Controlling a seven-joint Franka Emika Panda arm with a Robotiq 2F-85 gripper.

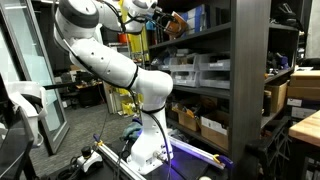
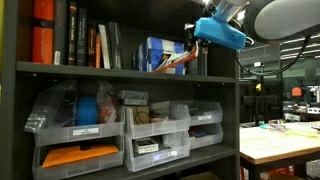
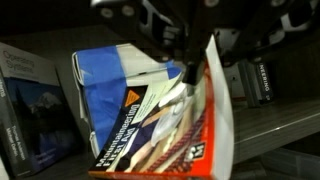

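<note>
A paperback with a red and orange cover and pale page edges fills the lower middle of the wrist view. My gripper is shut on its upper part; the dark, blurred fingers hide that edge. In exterior view 2 the same book hangs tilted below the gripper, in front of the upper shelf. From exterior view 1, the book shows small at the top, beside the shelving.
Behind the book stands a blue and white box on the upper shelf. Dark books line that shelf's left end. Clear plastic bins fill the shelf below. Between the left books and the box there is some free room.
</note>
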